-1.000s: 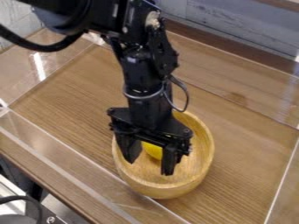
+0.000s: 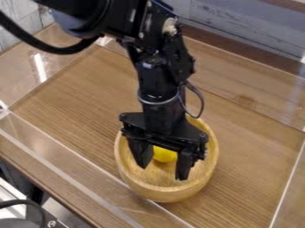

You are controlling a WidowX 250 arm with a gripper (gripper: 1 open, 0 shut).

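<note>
My black gripper (image 2: 165,154) reaches down from the top of the view into a round wooden bowl (image 2: 165,191) near the middle front. Its fingers stand open, spread over a yellow object (image 2: 163,154) in the bowl. The gripper's body hides much of the bowl's back and part of the yellow object, so I cannot tell whether the fingers touch it.
The wooden table (image 2: 66,107) is bare to the left and right of the bowl. A pale panel (image 2: 256,36) runs behind the table. A black cable (image 2: 21,203) is at the lower left, beside the table's edge.
The gripper has shifted slightly over the bowl, its fingers now a little differently placed around the yellow object. The bowl stays about where it was.
</note>
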